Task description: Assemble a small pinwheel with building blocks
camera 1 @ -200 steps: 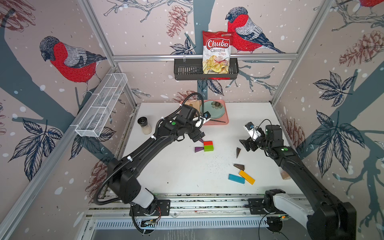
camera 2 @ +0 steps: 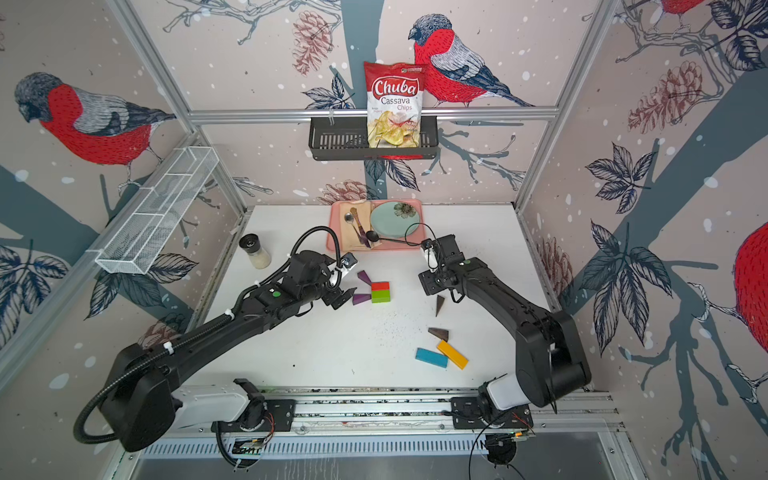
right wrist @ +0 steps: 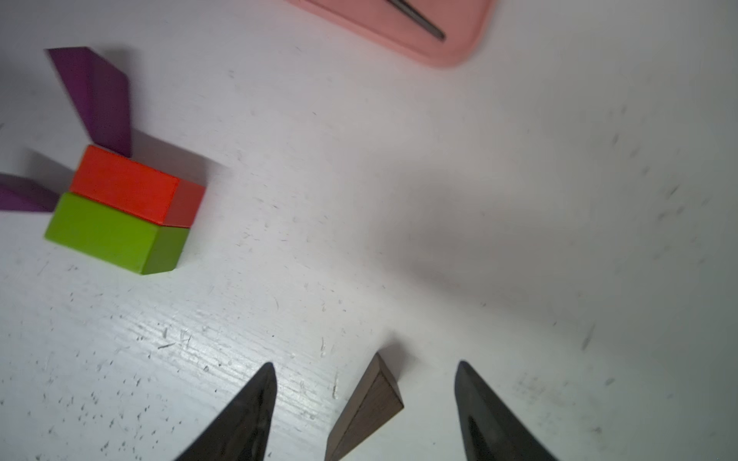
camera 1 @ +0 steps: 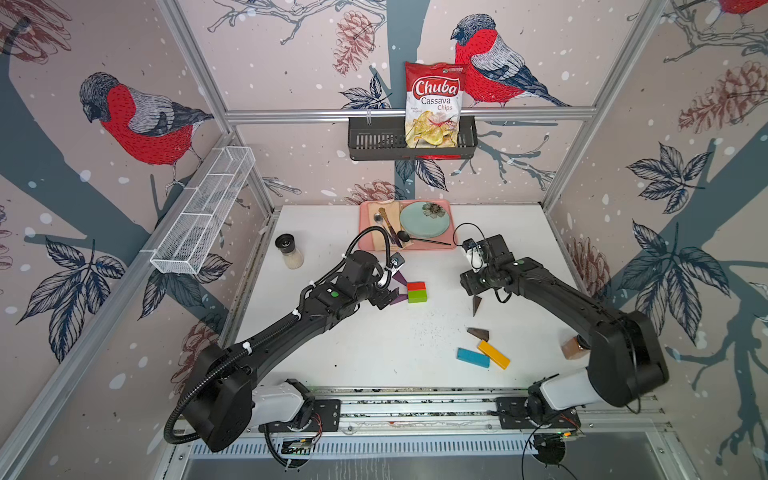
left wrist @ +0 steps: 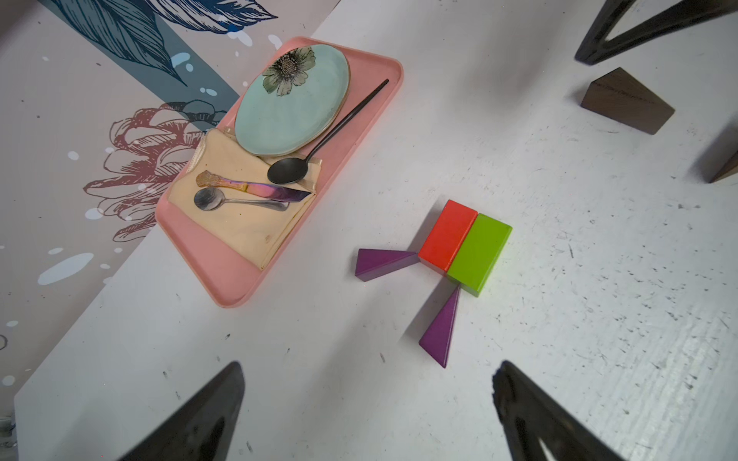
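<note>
A red block [left wrist: 447, 234] and a green block [left wrist: 479, 252] lie side by side mid-table, with two purple wedges [left wrist: 383, 262] pointing in toward them at their left. My left gripper is open above the table left of them, holding nothing. My right gripper hangs open over a dark wooden wedge [right wrist: 365, 411], which shows between its fingers from above. A second wooden wedge [camera 2: 438, 333] lies nearer the front, beside a blue block [camera 2: 431, 357] and an orange block [camera 2: 453, 354].
A pink tray [camera 2: 336, 236] with plate and cutlery fills the back middle. A pepper grinder [camera 2: 255, 251] stands at the left, another jar [camera 1: 574, 348] at the front right. The front middle is clear.
My left arm has drawn back toward the left and front. My right gripper has moved down, left and back over the table, to above the wooden wedge. The blocks have not visibly moved.
</note>
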